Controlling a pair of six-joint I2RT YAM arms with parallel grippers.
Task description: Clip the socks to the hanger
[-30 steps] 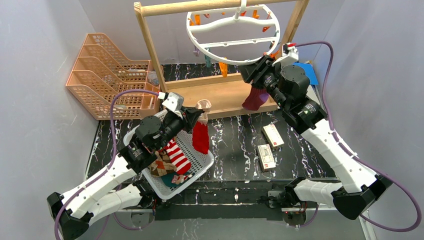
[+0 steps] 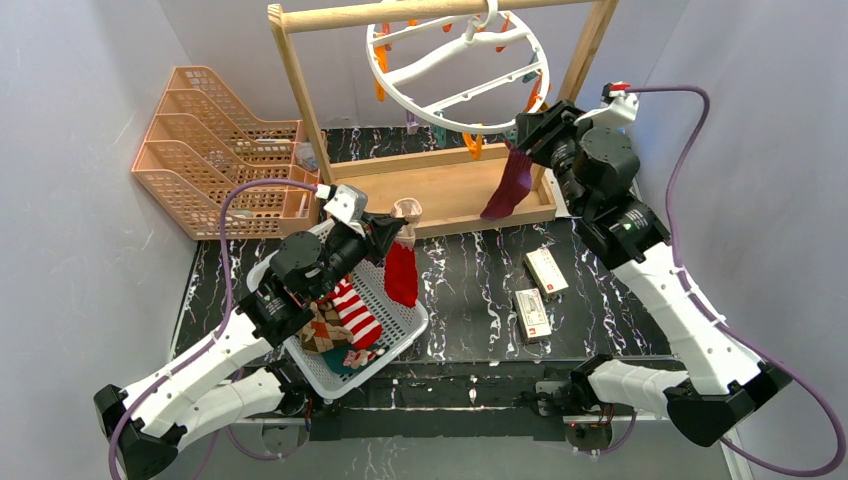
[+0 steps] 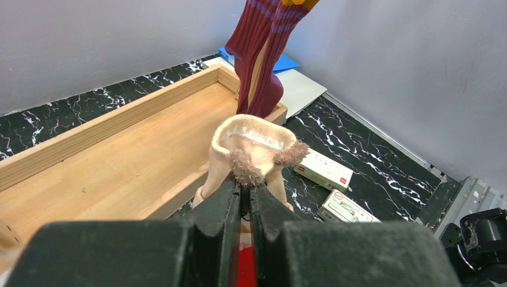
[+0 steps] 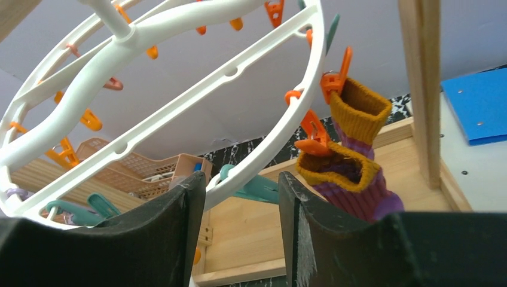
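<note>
My left gripper [image 2: 401, 222] is shut on the cuff of a beige and red sock [image 3: 254, 139] with brown fluffy tufts, which hangs down beside the basket. The round white hanger [image 2: 405, 100] hangs from a wooden bar. In the right wrist view, a maroon and mustard pair of socks [image 4: 345, 170] hangs at its rim from orange clips [image 4: 313, 134]. My right gripper stands part open around the rim's near stretch, its fingers [image 4: 192, 209] to either side of a teal clip [image 4: 258, 188]; neither finger visibly grips that clip.
A grey basket [image 2: 404, 345] with several more socks, including a striped red one [image 2: 354, 312], lies below my left arm. Two small boxes [image 2: 545, 272] rest on the marble table. The peach rack [image 2: 190, 150] stands left, and a wooden tray [image 2: 420, 185] lies beneath the hanger.
My right gripper has moved right, after a slight leftward start to its latest sweep's background view; the hanger has turned and shifted slightly left. The left arm and its sock have stayed still.
</note>
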